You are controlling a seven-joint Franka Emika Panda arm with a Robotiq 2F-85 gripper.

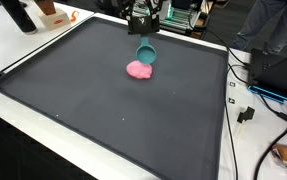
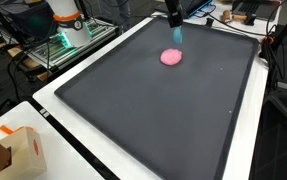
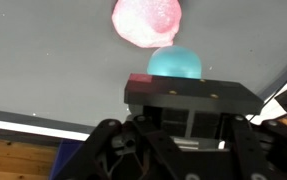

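Observation:
A teal round-ended object (image 1: 146, 53) hangs beneath my gripper (image 1: 144, 36) at the far side of the dark board. The gripper is shut on its upper part, and the hold itself is hard to make out. A pink lumpy piece (image 1: 139, 70) lies on the board just in front of the teal object. From the second exterior side, the teal object (image 2: 177, 35) appears behind the pink piece (image 2: 170, 57). In the wrist view, the teal object (image 3: 175, 63) shows beyond the fingers, its edge close to the pink piece (image 3: 147, 20); any contact is unclear.
Most of the dark board (image 1: 113, 105) is bare, with a pale border around it. Cables run along its far right side. A pale box with an orange mark (image 2: 23, 155) stands outside the board's near left corner.

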